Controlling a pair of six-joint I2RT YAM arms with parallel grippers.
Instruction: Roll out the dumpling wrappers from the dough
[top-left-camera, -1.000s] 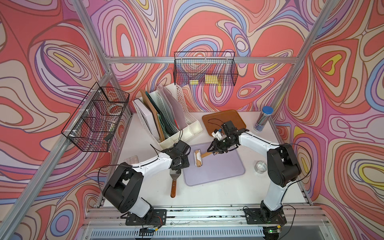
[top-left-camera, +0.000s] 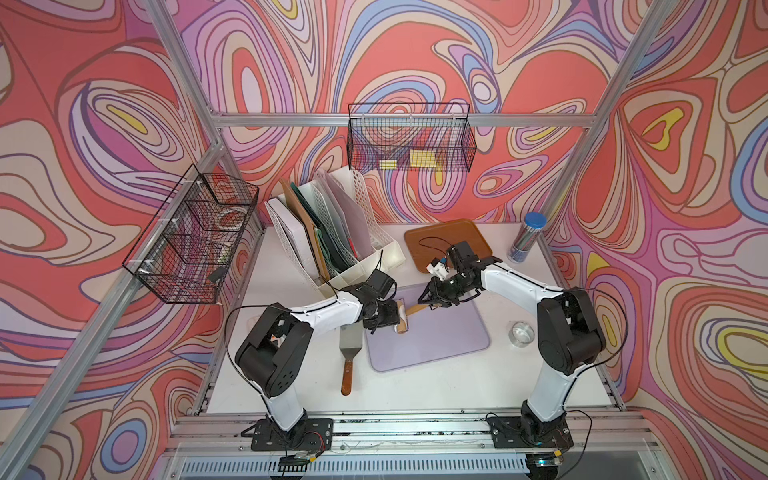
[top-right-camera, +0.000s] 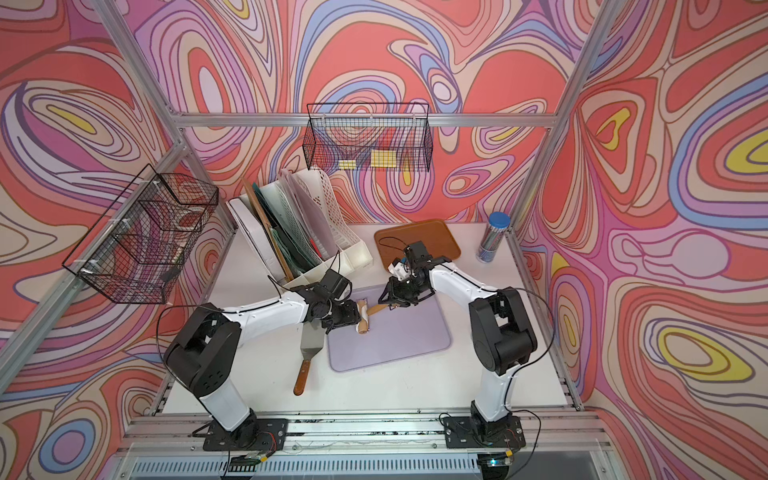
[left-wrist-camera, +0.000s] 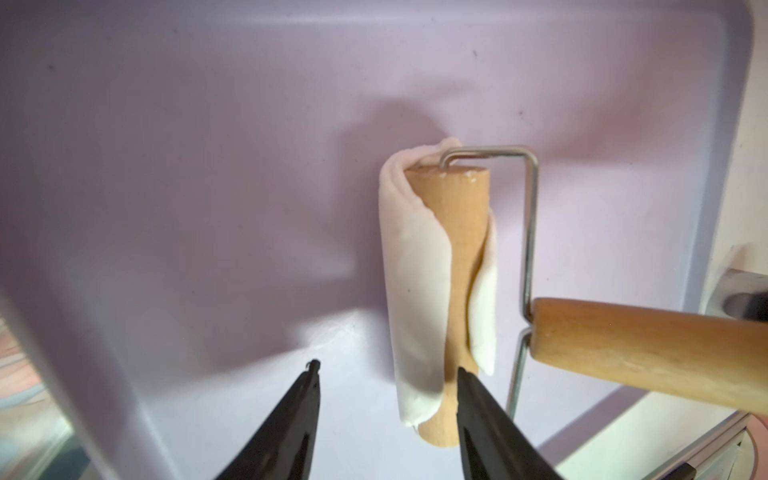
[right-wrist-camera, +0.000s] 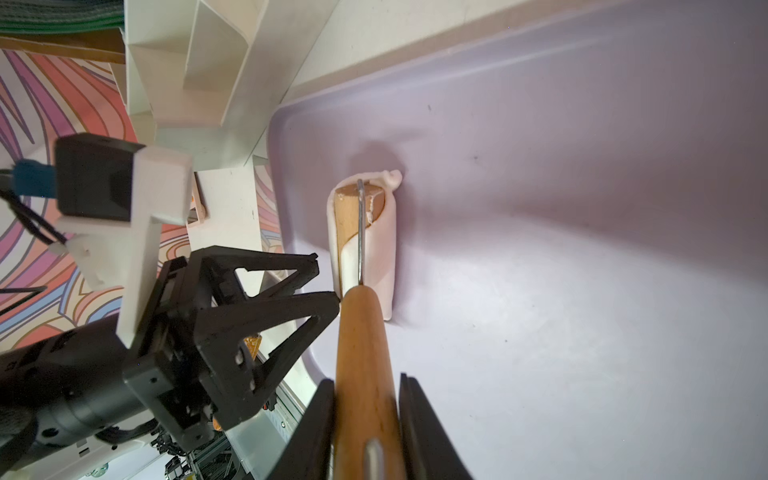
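Note:
A wooden roller (left-wrist-camera: 470, 240) on a wire frame has white dough (left-wrist-camera: 417, 296) wrapped round much of it, one free edge lying along its other side. Its wooden handle (right-wrist-camera: 364, 352) is clamped in my right gripper, which is shut. Beneath lies the lilac tray (top-left-camera: 432, 344); whether the roller touches it I cannot tell. My left gripper is open at the roller's left, its fingers (left-wrist-camera: 300, 416) apart with nothing between them. In the right wrist view the left fingertips come close to the dough's edge; contact is unclear.
A spatula (top-left-camera: 348, 364) lies left of the tray. White file holders (top-left-camera: 352, 272) stand close behind the left gripper. A brown tray (top-left-camera: 448, 232) is at the back, a blue-lidded jar (top-left-camera: 528, 236) and a glass bowl (top-left-camera: 521, 333) at the right. The tray's right half is clear.
My left gripper has moved right, from over the spatula to beside the roller. The roller and right gripper have shifted slightly right, with the dough still on the roller.

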